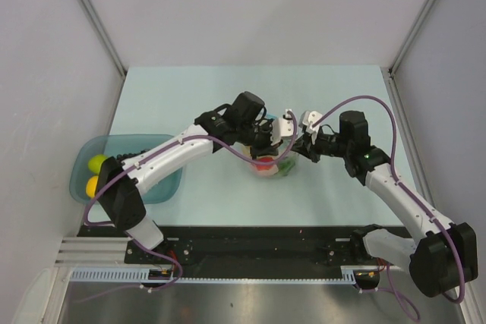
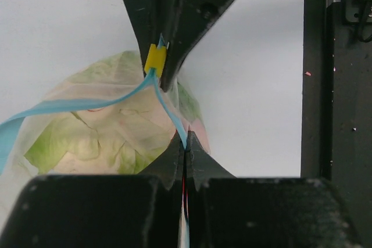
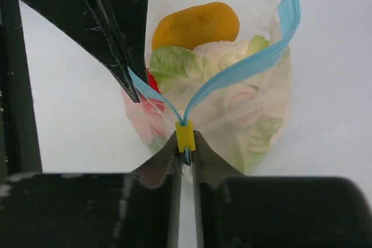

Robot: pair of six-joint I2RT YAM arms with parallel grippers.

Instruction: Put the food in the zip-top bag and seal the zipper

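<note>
The zip top bag (image 1: 262, 165) stands mid-table between both arms, holding a yellow-orange food item (image 3: 195, 26), pale green leafy pieces (image 2: 64, 149) and something red. In the left wrist view my left gripper is shut at the bag's blue zipper (image 2: 70, 104), a blue strip between its fingertips. In the right wrist view my right gripper is shut on the zipper's end, at the yellow slider (image 3: 185, 135). The other gripper's fingers stand close to the bag's edge in each wrist view.
A teal bin (image 1: 159, 187) at the left holds several food items, green, yellow and dark. The table's back and right are clear. A dark edge runs along the table's front.
</note>
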